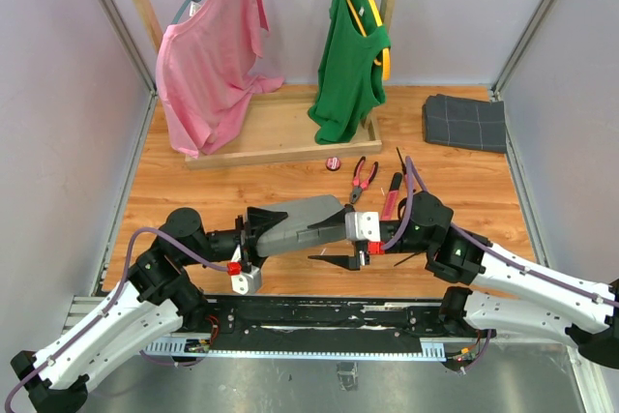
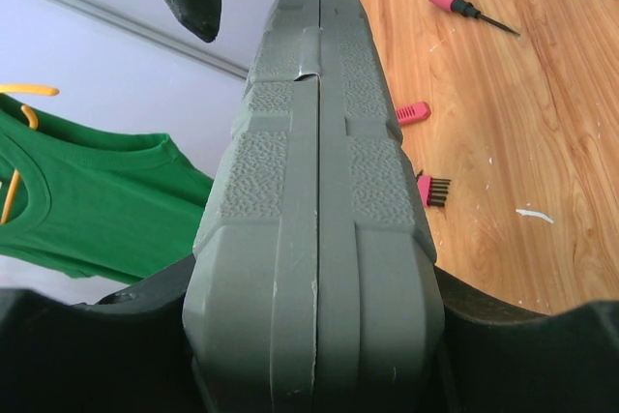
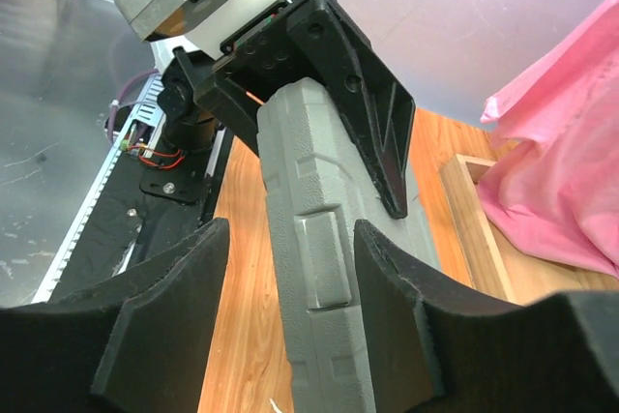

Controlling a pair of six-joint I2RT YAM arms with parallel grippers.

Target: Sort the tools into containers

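A grey tool case is held above the table, closed, with its seam running lengthwise in the left wrist view. My left gripper is shut on one end of it. At the other end my right gripper is part open, its fingers to either side of the case; whether they touch it, I cannot tell. Behind lie red-handled pliers and a red-handled cutter, which the right arm partly covers. A red-and-black screwdriver lies on the table.
A wooden rack tray stands at the back, with a pink shirt and a green top hanging over it. A folded dark cloth lies back right, and a small round red item near the tray. Table at left is clear.
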